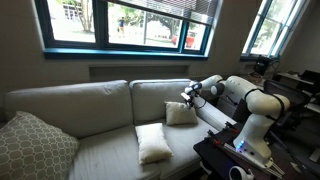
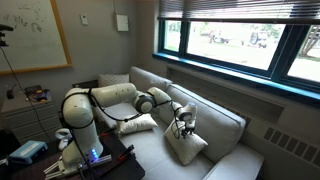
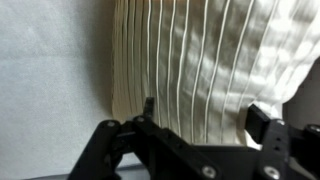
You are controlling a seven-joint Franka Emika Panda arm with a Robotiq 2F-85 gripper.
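Observation:
A pale, ribbed cushion [image 3: 205,70] fills the middle and right of the wrist view. The open gripper is over it, one finger [image 3: 148,108] at the left and the other [image 3: 258,124] at the right, with the cushion's striped cloth behind the gap. Whether the fingertips touch the cloth I cannot tell. In exterior view 2 the same cushion [image 2: 185,148] leans tilted on the sofa, and the gripper [image 2: 186,130] is at its upper edge. From exterior view 1, the gripper [image 1: 187,101] is by the top of this cushion [image 1: 181,114].
A grey sofa [image 1: 85,105] runs below the window. Another pale cushion [image 1: 153,143] lies on its seat, and a patterned cushion [image 1: 35,148] is at the far left. A dark table [image 1: 222,160] stands by the arm's base. Open seat lies between the cushions at left.

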